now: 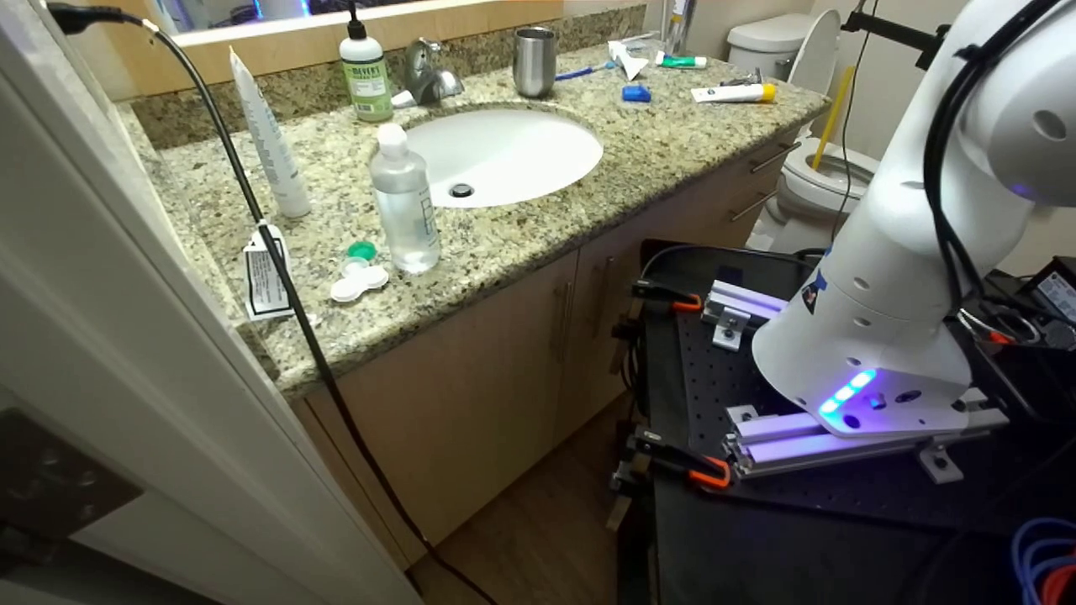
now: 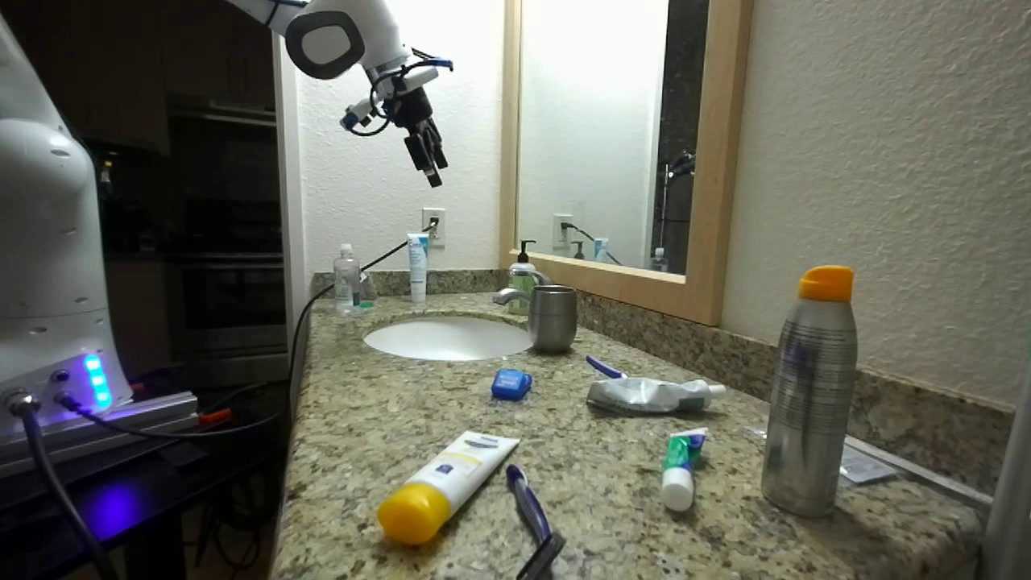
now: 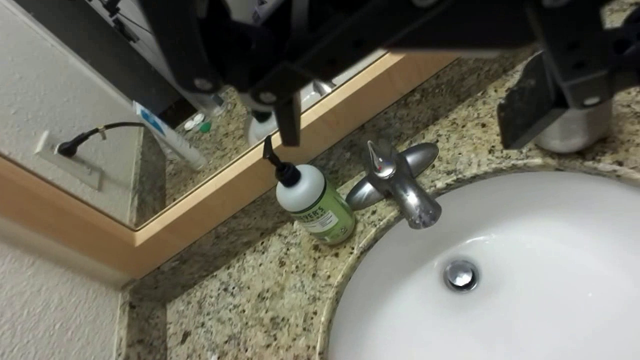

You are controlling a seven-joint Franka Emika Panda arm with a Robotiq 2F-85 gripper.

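Observation:
My gripper is open, its two fingers (image 3: pixel 291 123) far apart with nothing between them. In exterior view 2 the gripper (image 2: pixel 435 174) hangs high above the far end of the counter, clear of everything. Below it in the wrist view are a green-labelled soap pump bottle (image 3: pixel 316 207), the faucet (image 3: pixel 399 180) and the white sink basin (image 3: pixel 540 282). The steel cup (image 3: pixel 579 129) is partly covered by the right finger; it stands upright beside the basin in exterior view 1.
A clear bottle (image 1: pixel 405 207), a white tube (image 1: pixel 270 141) and a contact lens case (image 1: pixel 358 279) occupy the near counter end. A yellow-capped tube (image 2: pixel 449 488), blue floss box (image 2: pixel 511 383) and spray can (image 2: pixel 812 396) stand or lie at the other. The mirror (image 3: pixel 180 120) borders the counter's back.

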